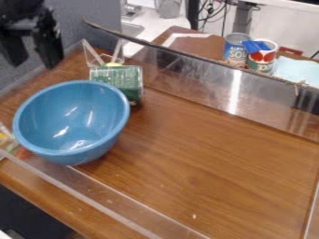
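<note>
My black gripper hangs at the upper left, above and behind a large blue bowl; it is dark and blurred, so whether it is open or shut is unclear. The bowl is upright and looks empty. Just behind it, to the right, a green can lies on its side on the wooden surface.
Clear plastic walls edge the wooden surface, whose middle and right are clear. Beyond the back wall stand two cans with something blue, and a pale blue cloth. Small items sit at the left edge beside the bowl.
</note>
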